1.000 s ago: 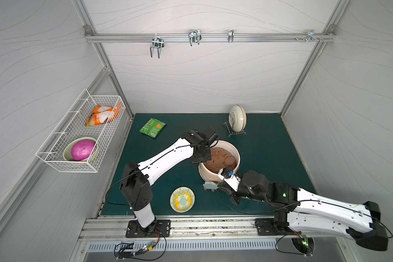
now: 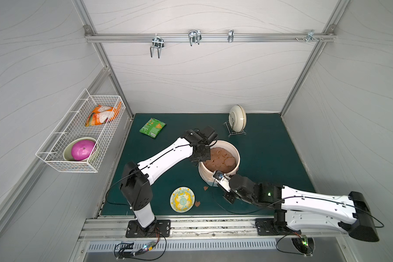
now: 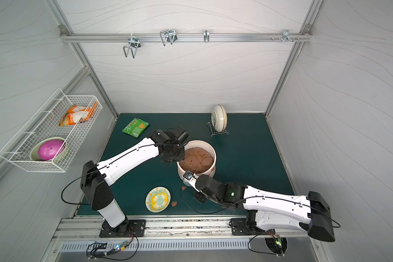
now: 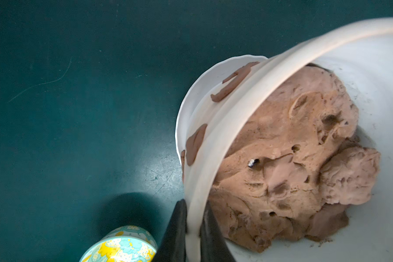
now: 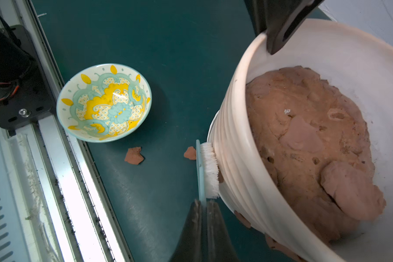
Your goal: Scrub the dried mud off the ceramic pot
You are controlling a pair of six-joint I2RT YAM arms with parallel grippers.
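Observation:
The white pot (image 5: 244, 109) holds brown clay-like mud (image 2: 219, 158), with patches stuck on its outside and saucer (image 4: 192, 109). My left gripper is shut on the pot's rim at the left. My right gripper is shut on the thin handle of a light-blue brush (image 5: 200, 170), whose white bristles lie against the pot's ridged outer wall. In the top views the right arm's wrist hides the brush.
A patterned bowl (image 5: 102, 102) and loose mud flakes (image 5: 134, 155) lie in front-left of the pot. A green packet (image 2: 152, 127) and a plate rack (image 2: 235, 131) stand at the back. A wire basket (image 2: 65, 157) hangs left.
My right arm has moved a little left and toward the pot, and the brush has gone out of sight behind it in the top left view. The left arm is unchanged.

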